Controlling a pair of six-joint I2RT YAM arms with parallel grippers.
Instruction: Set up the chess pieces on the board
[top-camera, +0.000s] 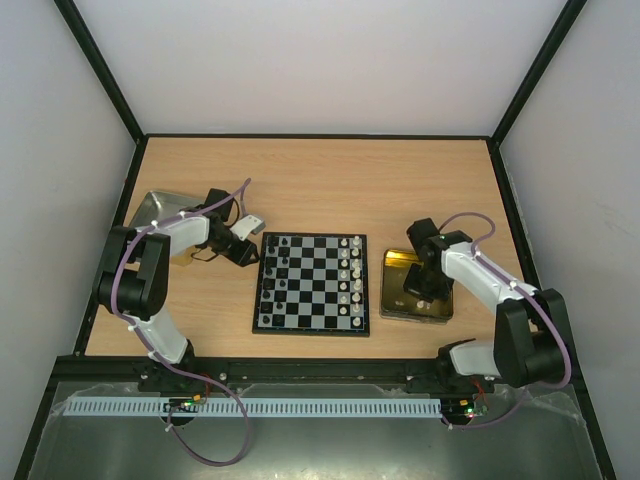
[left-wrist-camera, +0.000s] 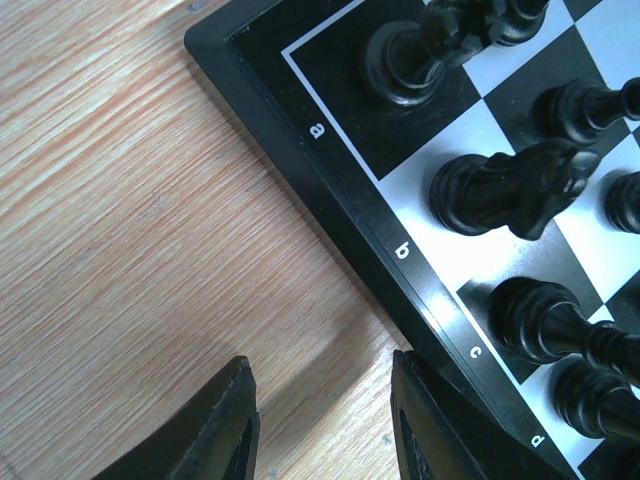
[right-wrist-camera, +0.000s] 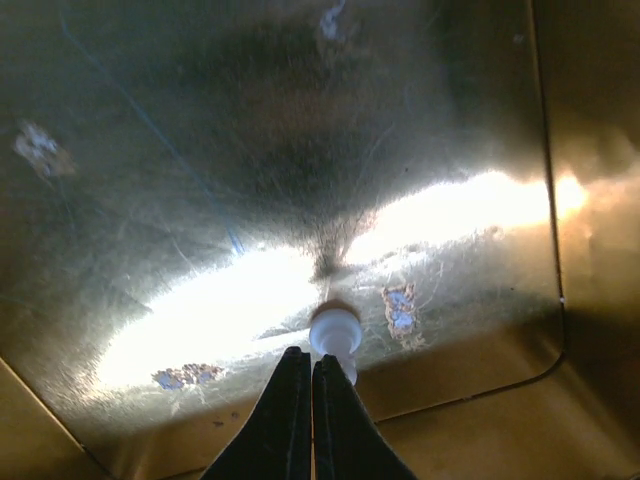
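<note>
In the right wrist view a white pawn (right-wrist-camera: 335, 331) stands on the floor of the gold tray (right-wrist-camera: 480, 420), by its near wall. My right gripper is shut with its fingertips together and nothing between them. The pawn is outside the fingers, just beyond their tips, which partly cover it. The chessboard (top-camera: 310, 331) lies mid-table, black pieces (top-camera: 267, 295) along its left side and white pieces (top-camera: 357, 285) along its right. Beside the board's left edge, my left gripper is open and empty over bare wood. A black knight (left-wrist-camera: 500, 190) stands on the b square.
A silver tray (top-camera: 150, 207) sits at the far left, partly behind the left arm. The gold tray's raised walls surround the right gripper. Behind the board, the wooden table (top-camera: 320, 185) is clear.
</note>
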